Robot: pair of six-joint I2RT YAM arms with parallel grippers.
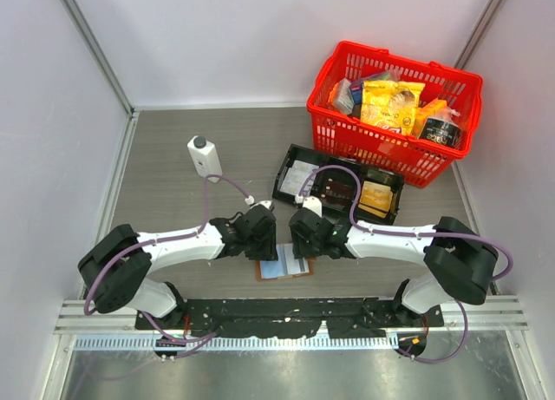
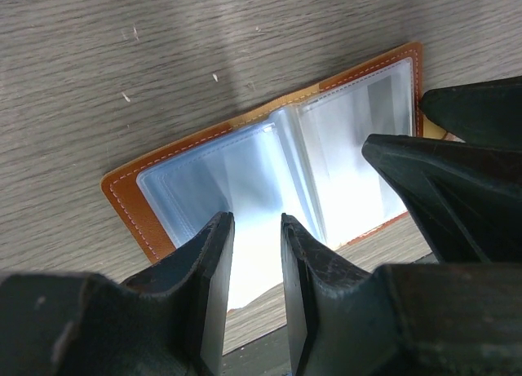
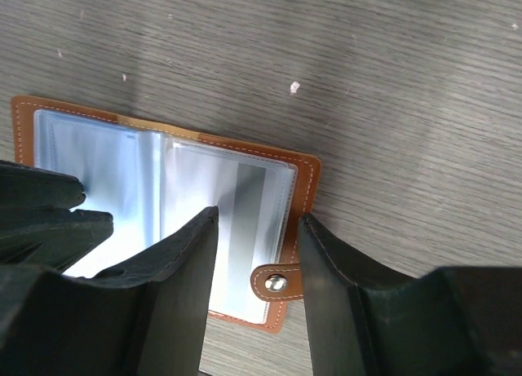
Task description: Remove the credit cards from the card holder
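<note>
The open card holder [image 1: 282, 265], brown leather with clear plastic sleeves, lies on the table between my grippers. In the left wrist view its bluish sleeve [image 2: 212, 180] is under my left gripper, whose fingers stand part open over it. The whiter sleeve [image 2: 355, 148] is to the right, partly behind the other gripper's dark fingers. In the right wrist view my right gripper stands open over the right end of the holder, by the snap strap [image 3: 276, 284]. I cannot tell whether cards are inside the sleeves.
A black organiser tray [image 1: 338, 190] lies behind the grippers, with a red basket [image 1: 454, 105] of packets beyond it. A white bottle [image 1: 205, 160] stands at back left. The table's left part is mostly clear.
</note>
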